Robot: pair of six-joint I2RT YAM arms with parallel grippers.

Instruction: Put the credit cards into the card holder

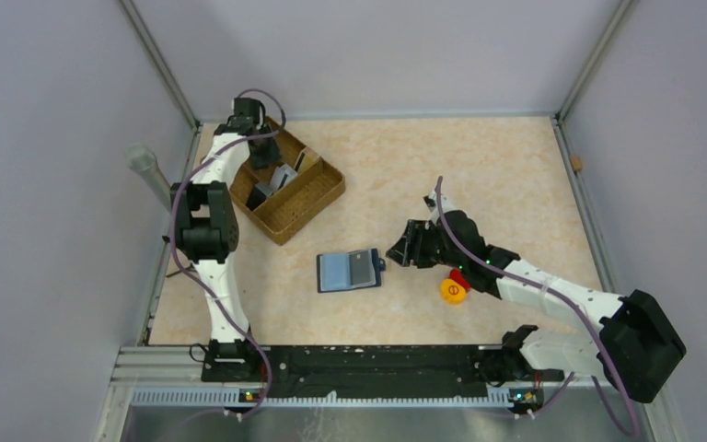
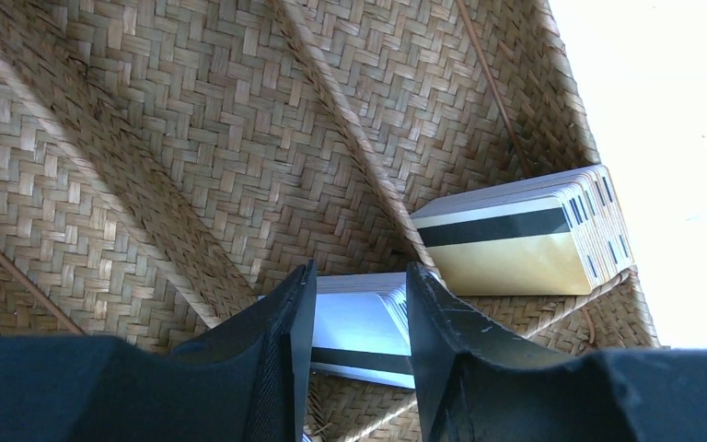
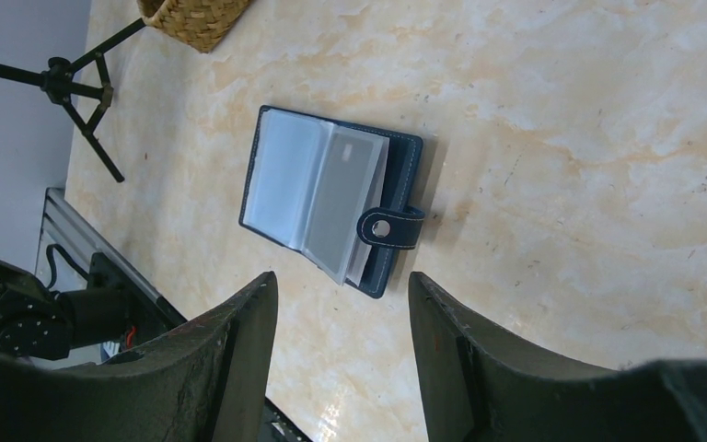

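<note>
My left gripper hangs over the woven basket (image 1: 304, 207), fingers apart, above a stack of white cards (image 2: 359, 324) with a black stripe; whether anything lies between the fingers is unclear, the stack appears below them. A gold card stack (image 2: 506, 258) leans in the neighbouring compartment. The card holder (image 3: 341, 193), a dark case with clear sleeves and a strap, lies spread open on the table, also in the top view (image 1: 336, 272). My right gripper stands open to its right, above the table, with nothing between its fingers.
Red and yellow round objects (image 1: 452, 291) lie near the right arm. The table's back right is clear. A black stand (image 3: 87, 101) shows at the left in the right wrist view.
</note>
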